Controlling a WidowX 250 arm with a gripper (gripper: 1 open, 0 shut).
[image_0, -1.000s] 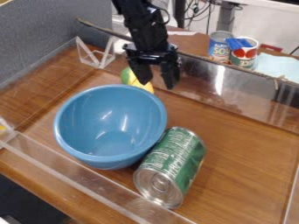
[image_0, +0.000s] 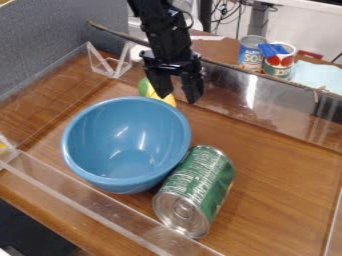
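Observation:
My black gripper (image_0: 175, 92) hangs at the top centre of the camera view, its two fingers apart, just over a green and yellow object (image_0: 152, 88) that is partly hidden behind it. A blue bowl (image_0: 126, 140) sits on the wooden floor of the enclosure at centre left. A large green can (image_0: 194, 193) lies on its side to the right of the bowl.
Clear low walls (image_0: 297, 124) edge the workspace. Beyond the back wall stand two cans (image_0: 251, 54) and a pale blue cloth (image_0: 318, 76). Bare wood (image_0: 281, 180) is free at the right.

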